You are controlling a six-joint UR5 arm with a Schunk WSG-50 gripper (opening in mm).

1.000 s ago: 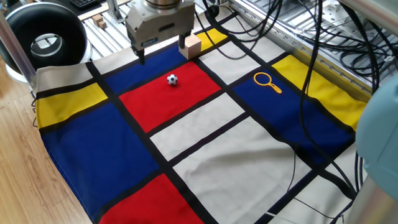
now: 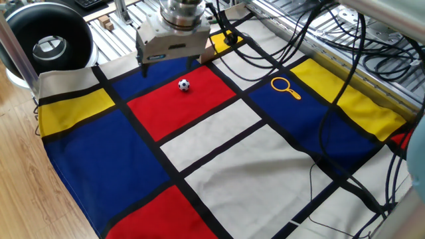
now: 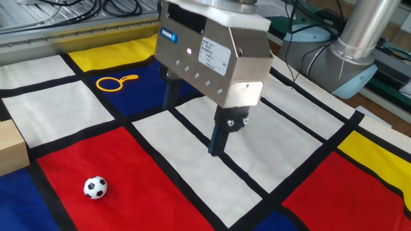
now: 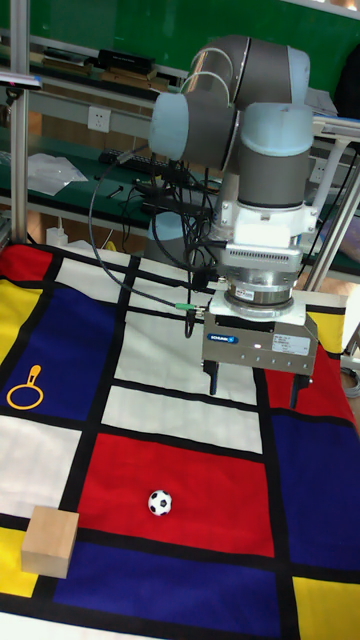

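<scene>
My gripper (image 3: pixel 194 122) hangs above the cloth with its two dark fingers wide apart and nothing between them. In the third exterior view the gripper (image 4: pixel 255 397) appears right of and behind a small black-and-white soccer ball (image 4: pixel 160 502). The ball (image 3: pixel 96 188) rests on a red panel, clear of the fingers. A yellow ring with a handle (image 2: pixel 285 88) lies flat on a blue panel. A pale wooden block (image 4: pixel 49 542) sits near the cloth's edge; in the first exterior view the gripper body hides most of it.
A patterned cloth (image 2: pixel 232 176) of coloured panels and black bands covers the table, mostly bare. Loose black cables (image 2: pixel 325 126) hang across the right side of the first exterior view. A large black ring-shaped object (image 2: pixel 73 33) stands outside the cloth.
In the first exterior view the gripper has come lower and now covers most of the block. The hanging cables have swung. Ball and yellow ring have stayed put.
</scene>
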